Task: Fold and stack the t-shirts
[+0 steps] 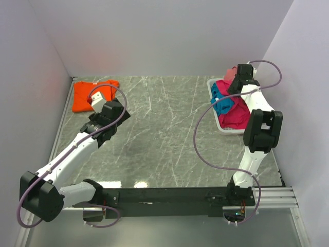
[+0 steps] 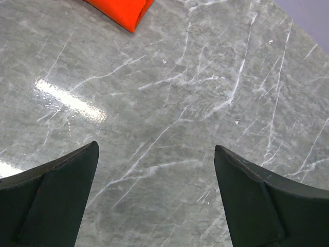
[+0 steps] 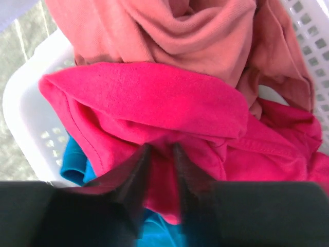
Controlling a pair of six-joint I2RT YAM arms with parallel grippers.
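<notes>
A folded orange shirt (image 1: 82,96) lies at the back left of the table (image 1: 154,128); its corner (image 2: 123,13) shows in the left wrist view. My left gripper stands open in front of it, empty. In the white basket (image 1: 221,128) at the back right lie a magenta shirt (image 3: 149,98), a salmon shirt (image 3: 190,31) and a blue shirt (image 1: 220,105). My right gripper is down on the magenta shirt, its blurred fingertips close together; whether cloth is between them I cannot tell.
The middle of the table is clear. Grey walls stand at the back and both sides. Purple cables loop over both arms.
</notes>
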